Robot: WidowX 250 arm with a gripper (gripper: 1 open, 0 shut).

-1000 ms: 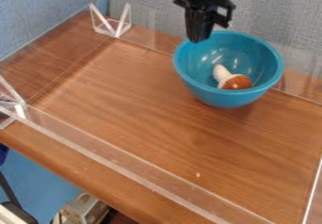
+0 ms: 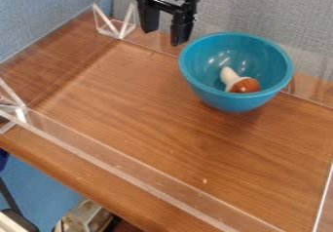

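My black gripper (image 2: 166,25) hangs at the top centre, open, above the back of the wooden table. Nothing shows between its fingers. To its lower right sits a blue bowl (image 2: 205,92). Inside the bowl lies a toy mushroom (image 2: 242,83) with a pale stem and a brown cap.
The wooden table (image 2: 143,158) is bare across its middle and front. Clear low walls edge it, with white corner brackets (image 2: 115,26) at back left and left front. A grey padded wall stands behind.
My gripper has moved left from above the bowl to beside it. The bowl and mushroom look unchanged.
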